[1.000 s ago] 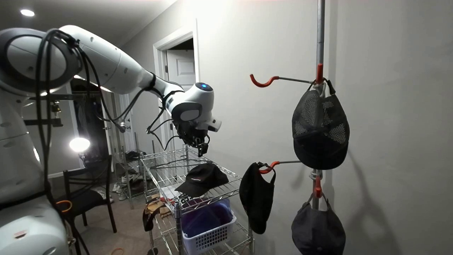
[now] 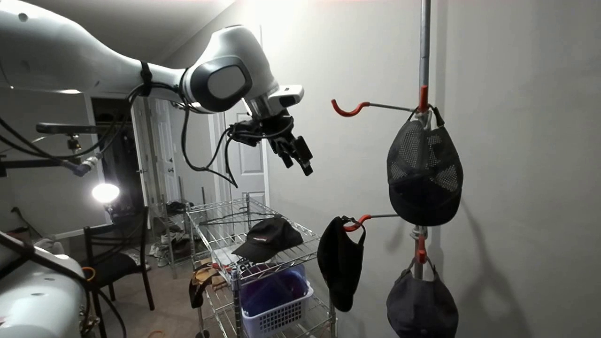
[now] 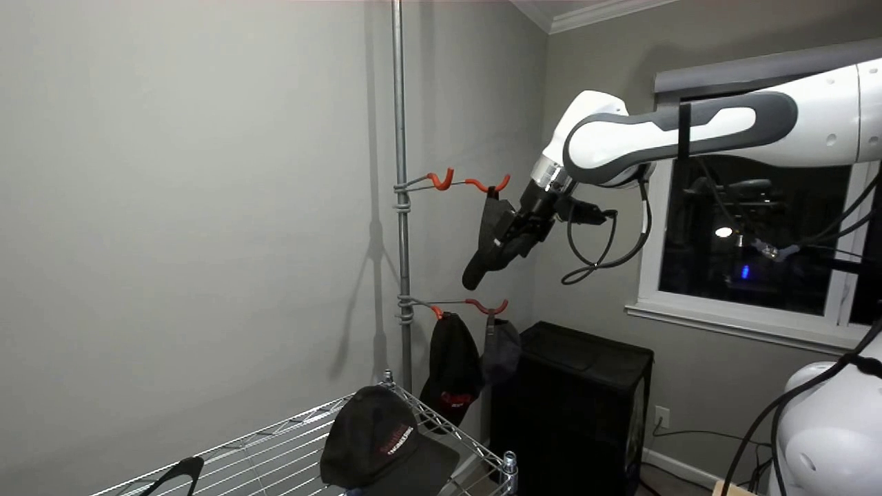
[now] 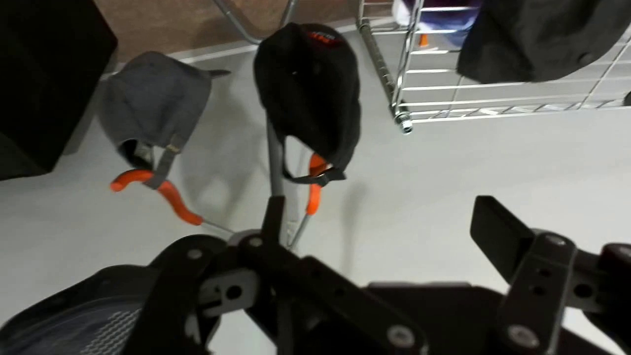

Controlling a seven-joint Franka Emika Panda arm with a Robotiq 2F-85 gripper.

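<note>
My gripper (image 2: 307, 157) hangs in the air left of the pole, open, with bare wall between its fingers in the wrist view. A black mesh cap (image 2: 425, 169) hangs on an upper red hook, and the other upper hook (image 2: 350, 110) is bare. Below, a black cap (image 2: 339, 265) and a dark grey cap (image 2: 422, 304) hang by their straps from the lower hooks. Another black cap (image 2: 270, 237) rests on the wire shelf (image 2: 217, 234). In the wrist view the black hanging cap (image 4: 313, 94) and grey cap (image 4: 157, 103) lie beyond the fingertips.
The metal pole (image 3: 399, 107) stands close to the wall. A purple-lined white basket (image 2: 276, 315) sits on the lower shelf. A large black box (image 3: 570, 397) stands behind the lower hooks, near the window. Free air surrounds the gripper above the shelf.
The arm has risen and come toward the hooks, carrying the gripper up from above the shelf cap and tilting it toward the pole. The caps look unmoved.
</note>
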